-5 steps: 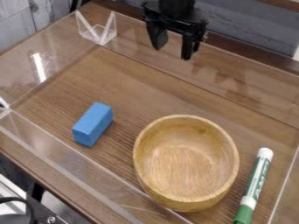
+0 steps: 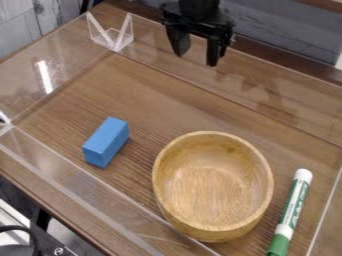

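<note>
My gripper (image 2: 198,40) is at the top centre of the camera view, a dark shape over the wooden table with its fingers apart and nothing visible between them. Below it lie a blue block (image 2: 106,142) at the lower left, a large pale yellow oval bowl (image 2: 213,144) at the lower centre, and a white marker with green ends (image 2: 297,200) at the lower right.
A clear plastic V-shaped piece (image 2: 114,32) stands at the upper left near the table's back edge. A dark cable (image 2: 19,232) shows at the bottom left corner. The middle of the wooden table (image 2: 181,95) is clear.
My gripper has moved slightly up the view, toward the back of the table. The block, bowl and marker have not moved.
</note>
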